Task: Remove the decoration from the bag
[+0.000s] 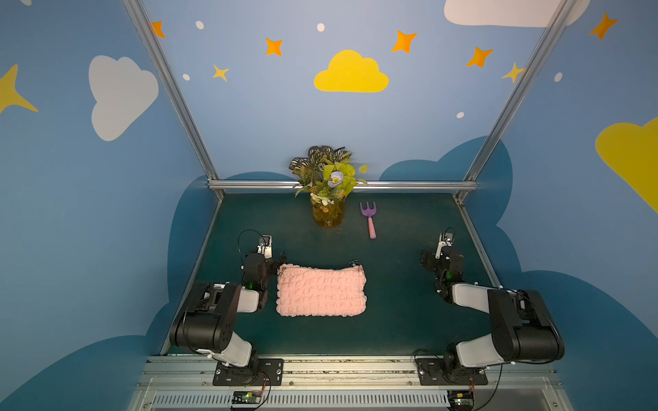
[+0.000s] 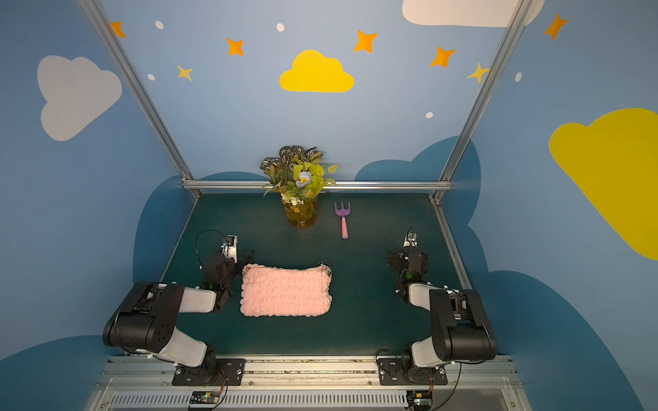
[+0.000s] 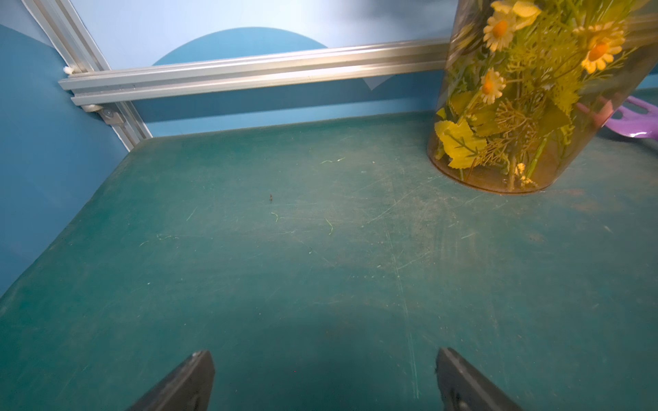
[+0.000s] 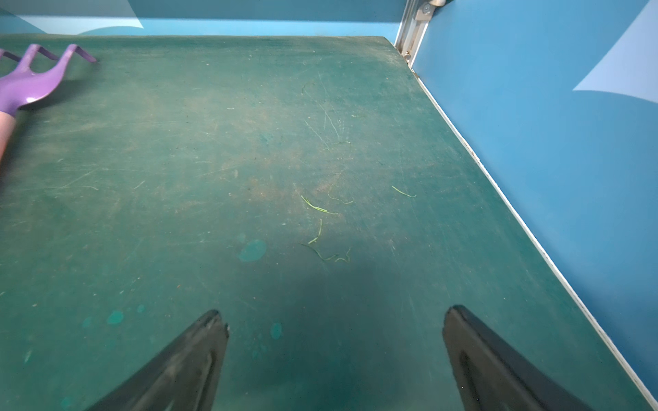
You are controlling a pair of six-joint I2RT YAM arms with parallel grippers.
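A pink puffy bag lies flat on the green table, just right of my left arm in both top views. At its far right corner is a small dark ring-like piece of a decoration. My left gripper is open, its fingers wide apart with only bare table between them. My right gripper also stands open and empty, well to the right of the bag. The bag shows in neither wrist view.
A glass vase of flowers stands at the back middle. Beside it lies a purple fork with a pink handle. Table surface is clear between the bag and my right arm. Walls close in the sides.
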